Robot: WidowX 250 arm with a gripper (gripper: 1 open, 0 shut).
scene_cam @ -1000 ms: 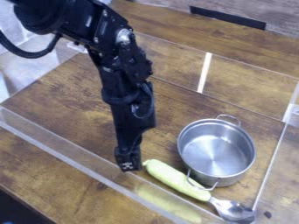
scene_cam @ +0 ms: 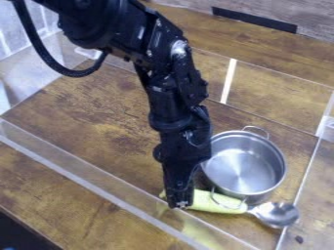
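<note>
My black gripper (scene_cam: 181, 190) is low over the wooden table, at the left side of a steel pot (scene_cam: 244, 161) with wire handles. The pale yellow-green long handle of a spoon lies below the pot, its left end at my fingertips; whether the fingers are closed on it I cannot tell. The spoon's metal bowl (scene_cam: 276, 213) lies at that handle's right end, beside the pot.
Clear plastic strips or walls (scene_cam: 65, 156) border the wooden work area (scene_cam: 78, 117) along the front and right. The table's left and back parts are bare.
My gripper has moved right, toward the pot and onto the left end of the pale handle. The spoon's bowl has shifted slightly upward in the view.
</note>
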